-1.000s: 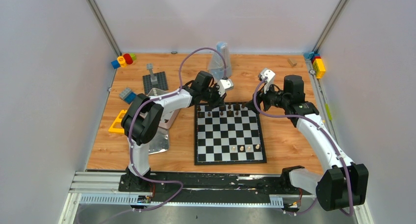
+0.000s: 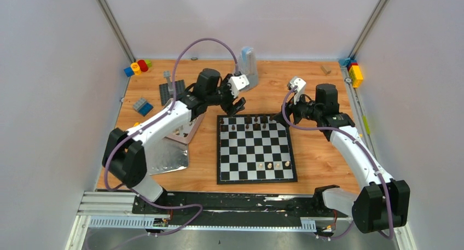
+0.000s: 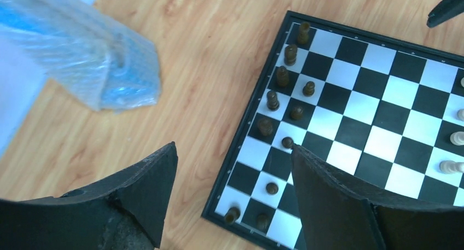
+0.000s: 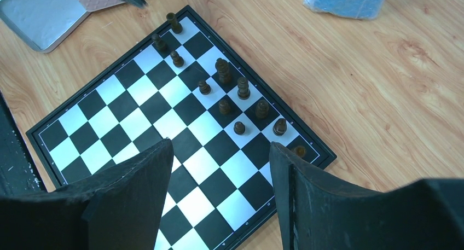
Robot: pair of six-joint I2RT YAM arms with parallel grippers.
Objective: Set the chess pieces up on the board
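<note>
The chessboard (image 2: 256, 151) lies in the middle of the table. Dark pieces (image 4: 243, 87) stand in rows along its far side; several white pieces (image 2: 270, 166) stand on the near right. My left gripper hangs above the board's far left corner, fingers apart, nothing held between them. My right gripper is open over the far right of the board, with no piece between its fingers.
A wrapped blue object (image 2: 248, 69) stands behind the board. A pink tray (image 2: 191, 129), a metal tray (image 2: 169, 157) and toy bricks (image 2: 143, 108) are to the left. Bare wood lies right of the board.
My left gripper has lifted away from the far-left pieces, up and slightly left, and its arm has unfolded. The right arm is nearly unchanged.
</note>
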